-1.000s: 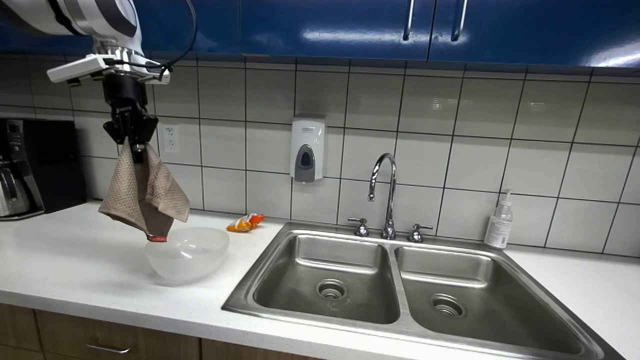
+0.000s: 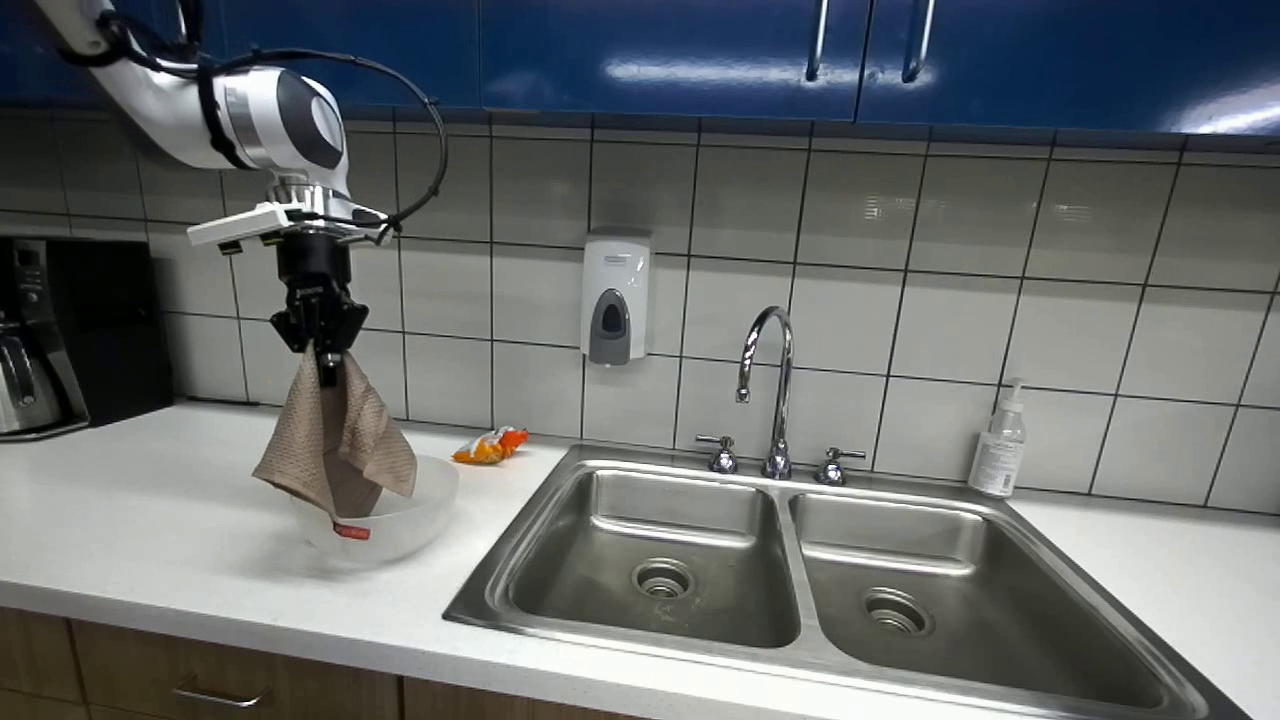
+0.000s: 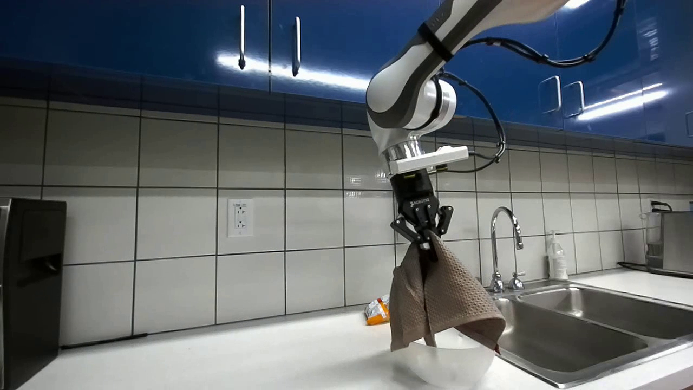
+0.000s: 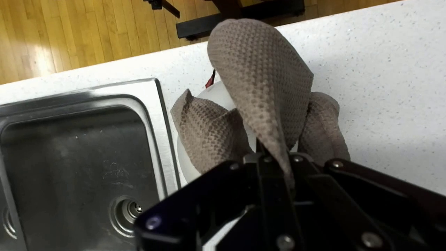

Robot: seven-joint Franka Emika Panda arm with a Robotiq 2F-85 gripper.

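A brown waffle-weave cloth [image 2: 314, 438] hangs in folds from my gripper [image 2: 327, 364], whose fingers are shut on its upper part. Below it, a translucent white bowl [image 2: 420, 510] stands on the counter left of the sink. The cloth's lower folds reach down to the level of the bowl's rim, with a red tag at one corner in front of it. From the other side, the cloth [image 3: 455, 289] hides much of the bowl [image 3: 448, 364]. In the wrist view the cloth [image 4: 263, 79] spreads over the bowl [image 4: 217, 95], and a strip of it lies between the fingers.
A double steel sink [image 2: 654, 540] with a tall faucet [image 2: 780, 396] lies to the right. Behind the bowl sits an orange packet [image 2: 491, 445]. A black coffee maker [image 2: 90, 330] stands at far left. Free counter [image 2: 144, 504] lies left of the bowl.
My gripper has come down and moved right in exterior view 1, carrying the cloth. The cloth has gone from above and left of the bowl to over it. The bowl stays put.
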